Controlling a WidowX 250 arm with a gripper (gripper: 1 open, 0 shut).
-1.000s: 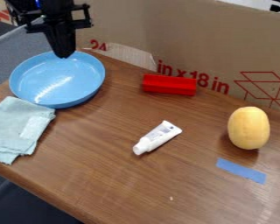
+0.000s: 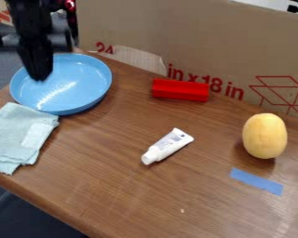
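A dark gripper (image 2: 37,58) is at the top left, above the back of a blue plate (image 2: 71,93). It is blurred, and whether it is open or shut does not show clearly. A folded pale cloth (image 2: 18,139) lies in front of the plate. A white tube (image 2: 167,146) lies near the middle of the wooden table, a red block (image 2: 181,90) behind it, and a yellow oval object (image 2: 264,136) stands at the right.
A cardboard panel (image 2: 226,42) runs along the back of the table (image 2: 145,204). A strip of blue tape (image 2: 256,181) is at the right front. The front middle is clear.
The gripper has moved downward toward the plate and is now blurred. The objects on the table have not moved.
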